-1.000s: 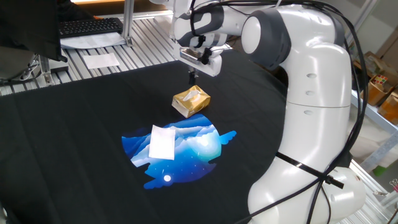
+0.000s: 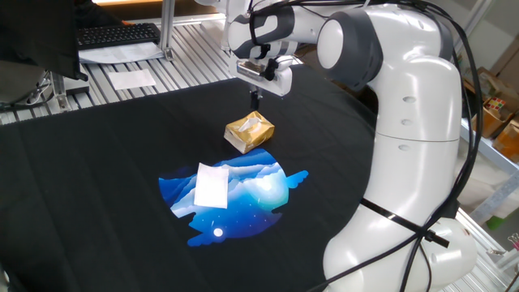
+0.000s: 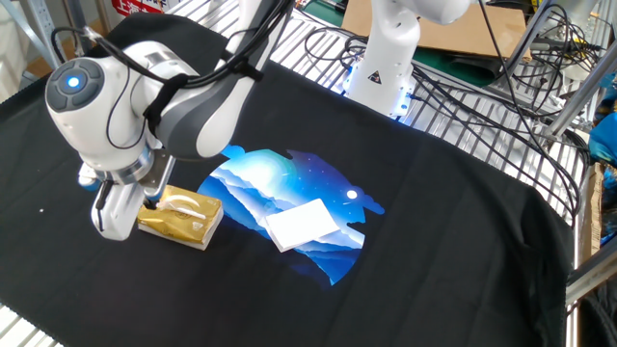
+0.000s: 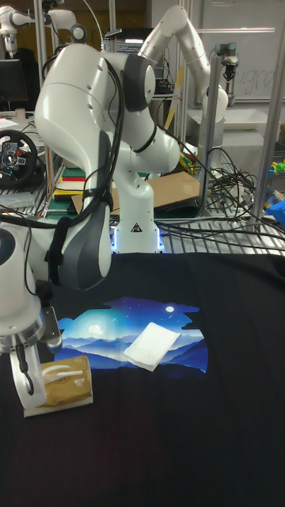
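Note:
A gold tissue pack (image 2: pixel 259 134) with a white tuft on top rests on the black cloth, beside a blue landscape picture (image 2: pixel 243 219). On that picture lies a flat white tissue (image 2: pixel 212 186). My gripper (image 2: pixel 255 104) points downward just above the back of the pack, its dark fingers seen as one narrow shape. In exterior view 2 the white gripper body covers one end of the pack (image 3: pixel 183 214). From exterior view 3 it also overlaps the pack (image 4: pixel 69 384). Whether the fingers stand apart, or touch the tuft, cannot be made out.
Black cloth (image 2: pixel 89 195) is bare around the picture and pack. A keyboard (image 2: pixel 117 36) and a white sheet (image 2: pixel 131 79) lie on the slatted metal surface beyond its far edge. Cables (image 3: pixel 463 101) run over the slats near the arm's base.
In exterior view 1 my gripper has shifted slightly to the right above the pack. The pack, tissue and picture have stayed in place.

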